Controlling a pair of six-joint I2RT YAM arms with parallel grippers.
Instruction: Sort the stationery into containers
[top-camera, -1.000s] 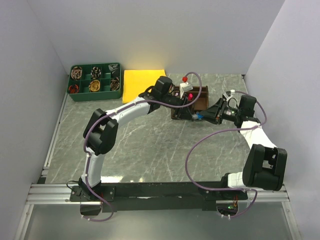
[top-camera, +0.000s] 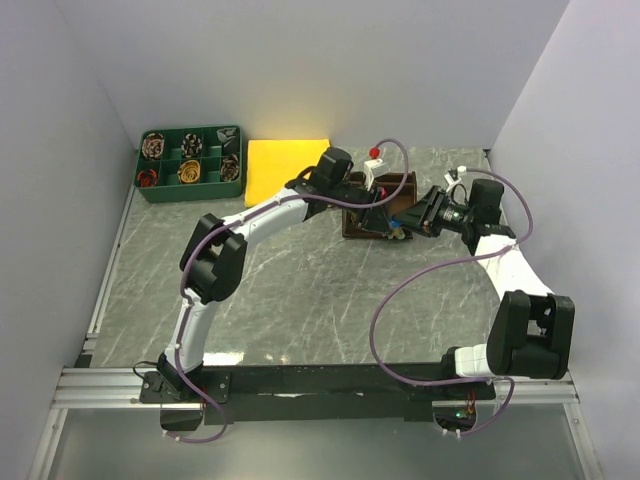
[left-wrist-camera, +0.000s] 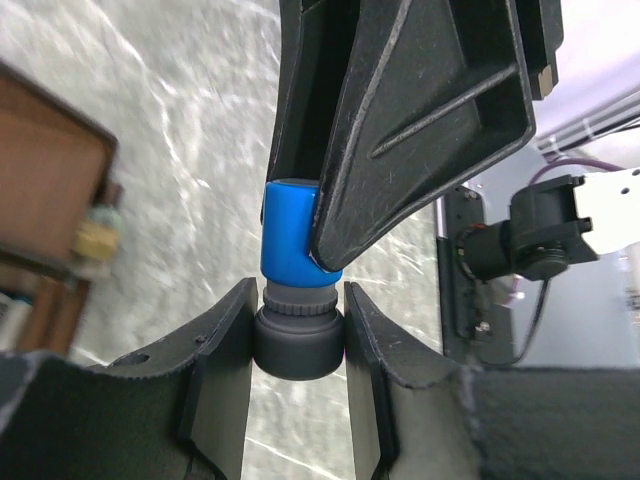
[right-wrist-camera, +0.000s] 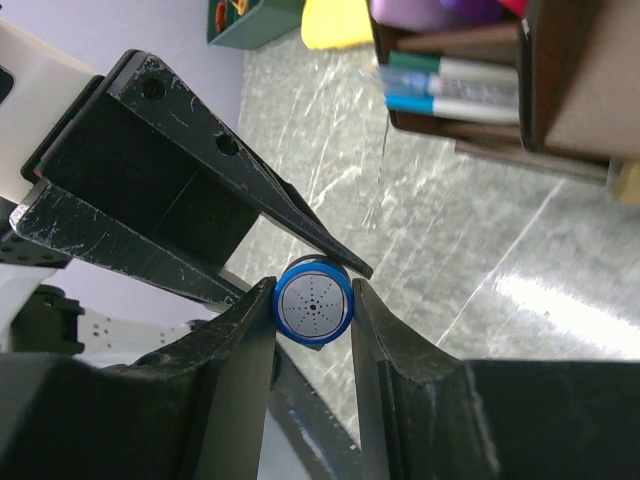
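A short cylindrical item with a blue body (left-wrist-camera: 288, 232) and a dark ribbed end (left-wrist-camera: 298, 345) sits between both grippers, just above the front edge of the brown organizer (top-camera: 401, 198). My left gripper (top-camera: 383, 222) is shut on the dark end. From the opposite side my right gripper (top-camera: 406, 220) is shut on the blue part. The right wrist view faces the item's round grey end (right-wrist-camera: 312, 305), dotted with small holes and ringed in blue. Behind it, the left gripper's fingers (right-wrist-camera: 300, 225) reach in. What the item is cannot be told for certain.
Pens (right-wrist-camera: 455, 90) lie in one organizer compartment. A yellow small thing (left-wrist-camera: 97, 240) is by its edge. At the back left stand a green divided tray (top-camera: 188, 196) and a yellow sheet (top-camera: 275, 160). The front of the table (top-camera: 300, 300) is clear.
The left arm has shifted slightly right and towards the back. The right gripper has moved a little left and back, and the blue item has gone slightly back with them. Both stay shut.
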